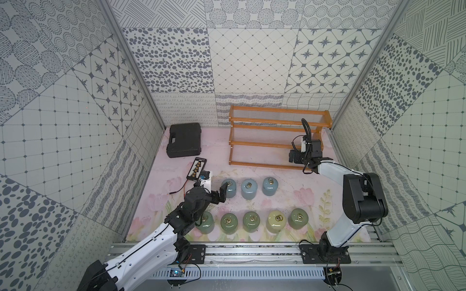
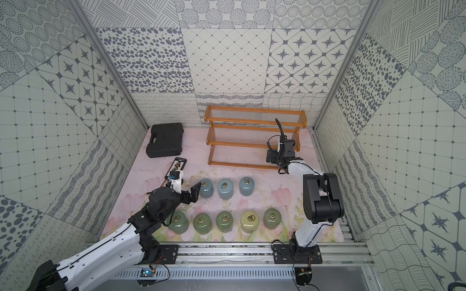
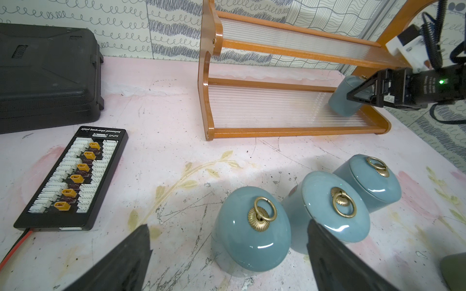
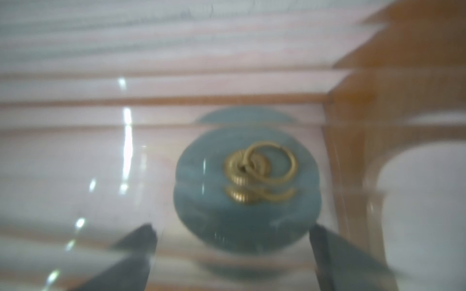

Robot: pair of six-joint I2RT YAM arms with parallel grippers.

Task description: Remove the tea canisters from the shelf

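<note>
Inside the wooden shelf point(image 3: 291, 132), on its lowest level at the right end, stands a blue tea canister point(image 3: 342, 97). My right gripper is open there, one finger to each side of that canister's lid; whether the fingers touch it I cannot tell. Three blue canisters stand on the table in a row: a left one point(image 3: 242, 232), a middle one point(image 3: 315, 203) and a right one point(image 3: 359, 179). My left gripper is open with the left blue canister just ahead of its fingers. Green canisters point(image 1: 251, 220) and a yellowish one point(image 1: 276, 221) line the table's front.
A black case point(image 1: 184, 139) lies at the back left, with a black connector board point(image 3: 72, 179) and its cable in front. The shelf's upper boards overhang my right gripper.
</note>
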